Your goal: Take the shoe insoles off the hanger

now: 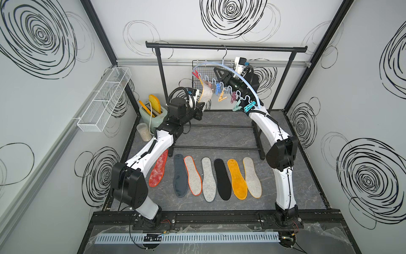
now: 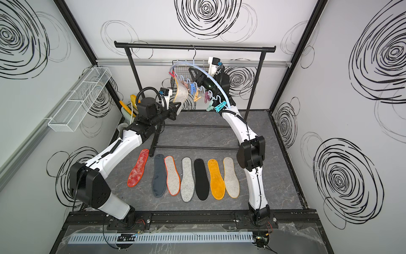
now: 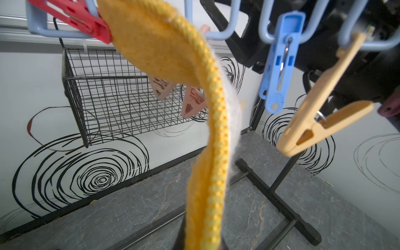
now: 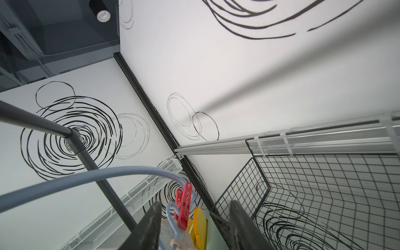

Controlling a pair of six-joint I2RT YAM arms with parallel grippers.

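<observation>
A yellow-and-white insole (image 3: 208,125) hangs bent from a red clip (image 3: 93,25) at the left end of the blue hanger (image 4: 100,173). My left gripper (image 1: 198,109) is shut on its lower end, which runs down between the fingers in the left wrist view. My right gripper (image 1: 220,72) is raised behind the hanger's middle; in the right wrist view its fingers stand apart, with the clip and insole seen beyond them.
Several insoles (image 1: 238,177) lie on the floor in front of the black rack (image 1: 177,47). A wire basket (image 3: 104,104) is behind the hanger; a white basket (image 1: 101,97) and a green container stand at the left.
</observation>
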